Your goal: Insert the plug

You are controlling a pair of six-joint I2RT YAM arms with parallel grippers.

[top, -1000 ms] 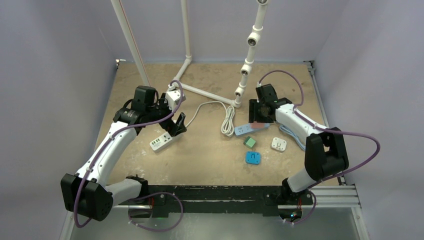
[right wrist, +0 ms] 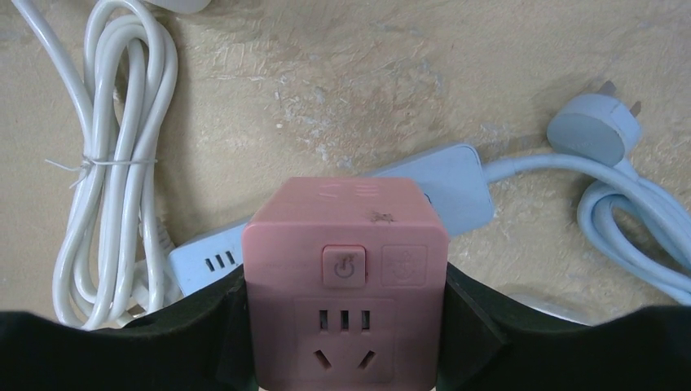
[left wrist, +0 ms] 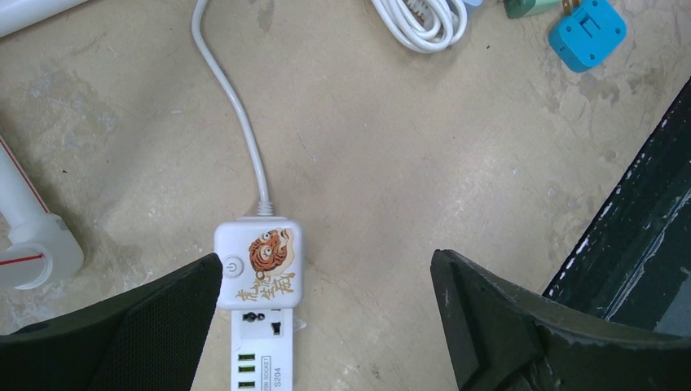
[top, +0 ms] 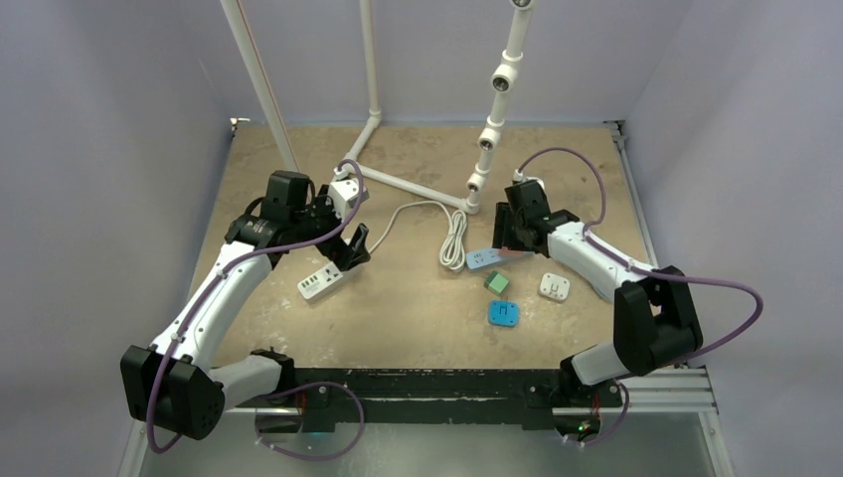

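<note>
A pink cube socket is between the fingers of my right gripper, over a light-blue power strip; whether the fingers grip it firmly is unclear. A blue plug with cord lies to the right of that strip. My left gripper is open above a white power strip, with nothing between its fingers. A green plug, a blue adapter and a white adapter lie on the table.
A coiled white cable lies left of the blue strip. White pipes stand along the back. The front middle of the table is clear.
My right arm and gripper have shifted slightly right and toward the front. The left arm has not visibly moved.
</note>
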